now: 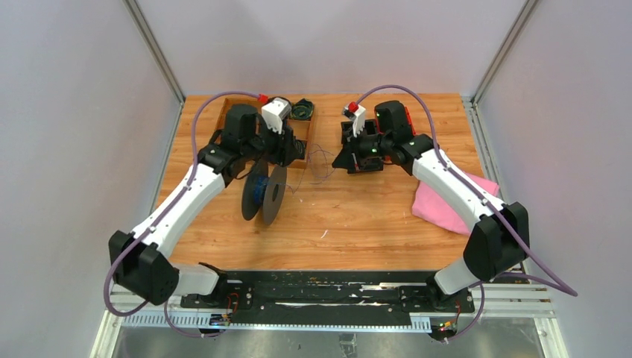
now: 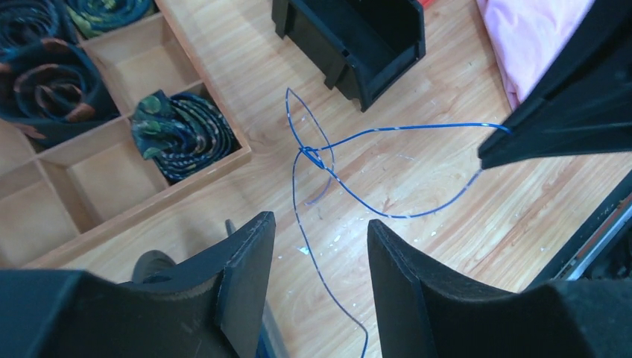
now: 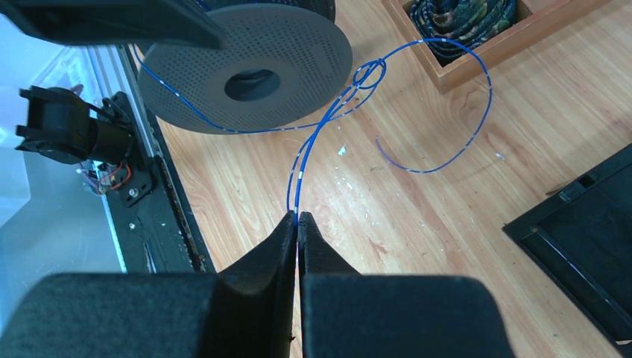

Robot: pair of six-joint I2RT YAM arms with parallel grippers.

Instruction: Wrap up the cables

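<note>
A thin blue cable runs in loose loops from the spool toward my right gripper, whose fingertips are closed on it. In the right wrist view the loops cross in a small tangle, with a free end curving back over the wood. My left gripper hangs above the cable near the spool, its fingers apart with nothing between them; the looped cable shows beyond its tips in the left wrist view.
A wooden compartment box with coiled dark bundles stands at the back left. A black crate and a pink cloth lie to the right. The front middle of the table is clear.
</note>
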